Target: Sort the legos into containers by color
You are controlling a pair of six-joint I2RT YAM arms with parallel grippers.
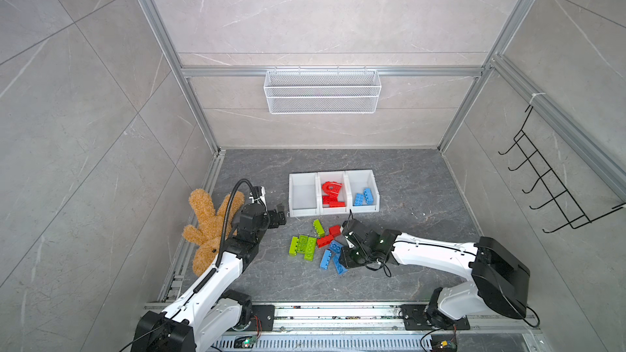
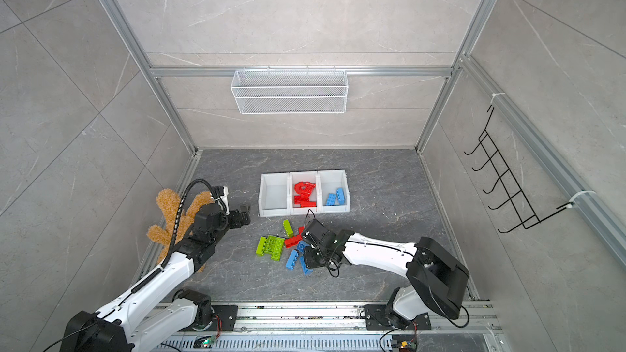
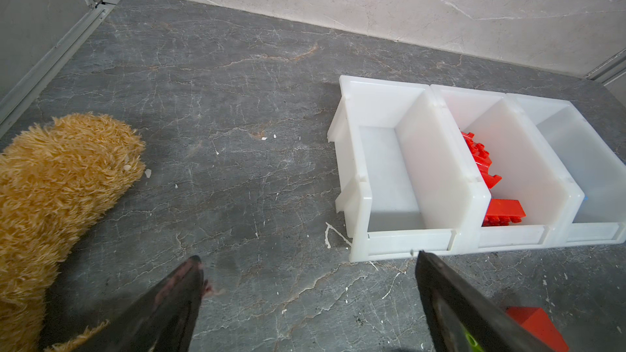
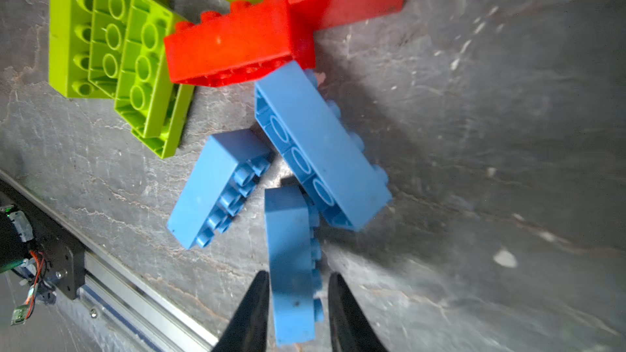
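A white three-compartment container stands at the back: left empty, middle with red pieces, right with blue bricks. In front lie green bricks, red bricks and three blue bricks. My right gripper hangs over the lowest blue brick, part open, one finger on each side of it; contact cannot be told. My left gripper stands open, empty, left of the container.
A brown plush toy lies at the left. A wire basket and a black hook rack hang on the walls. The table's right side is clear.
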